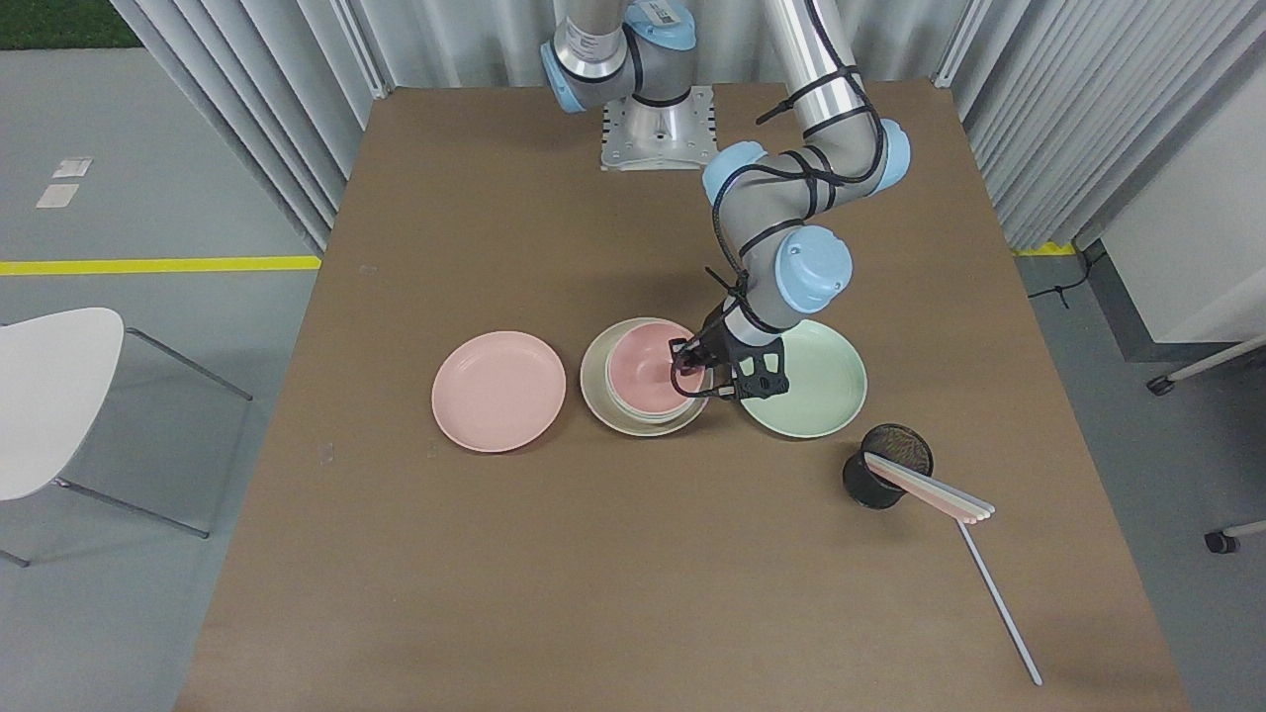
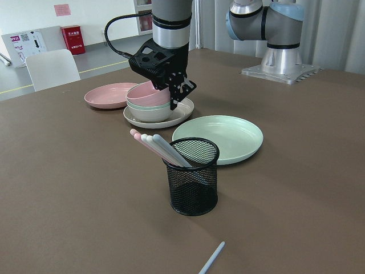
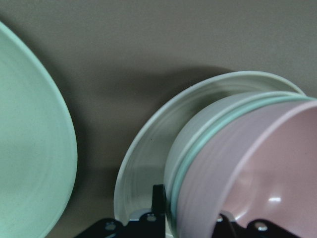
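A pink bowl (image 1: pixel 647 362) tops a stack with a mint bowl (image 3: pixel 193 153) and a white bowl (image 2: pixel 149 115), on a cream plate (image 1: pixel 605 398) at the table's middle. My gripper is at the right rim of the stack, with one finger outside the bowls and the other partly hidden behind the pink bowl's wall. Whether it is shut on the rim I cannot tell.
A pink plate (image 1: pixel 498 392) lies left of the stack, a mint plate (image 1: pixel 813 398) right of it. A black mesh cup (image 2: pixel 193 194) holds several chopsticks; a loose stick (image 1: pixel 999 599) lies beside it. The front of the table (image 1: pixel 593 593) is clear.
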